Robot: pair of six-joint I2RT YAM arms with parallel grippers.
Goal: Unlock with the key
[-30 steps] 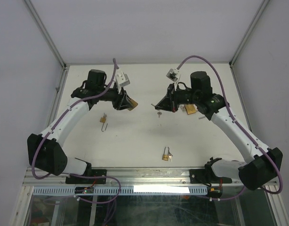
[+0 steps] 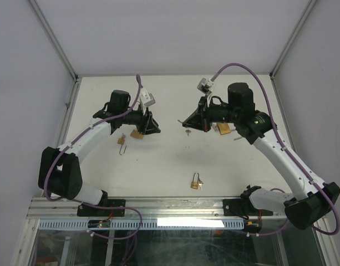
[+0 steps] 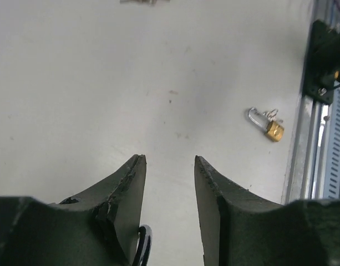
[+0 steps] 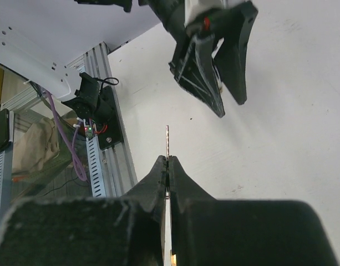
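My left gripper point(image 2: 150, 127) hangs left of centre; in the left wrist view its dark fingers stand apart, part open, with a padlock and keys point(image 3: 274, 130) lying beyond them. A brass block point(image 2: 136, 134) lies on the board just left of that gripper. My right gripper point(image 2: 194, 123) is shut at the centre, a thin metal rod, perhaps a key, at its tips point(image 4: 167, 144). Below it a small key point(image 2: 187, 132) lies on the board. A padlock with keys point(image 2: 194, 183) lies at the front.
A small padlock point(image 2: 121, 141) with a loose shackle lies at the left. Brass lock parts point(image 2: 224, 127) lie at the back right, partly behind my right arm. The front middle of the white board point(image 2: 153, 166) is mostly clear.
My left gripper has moved from the brass block it was over or holding, which now rests on the board to its left. The right arm has shifted slightly.
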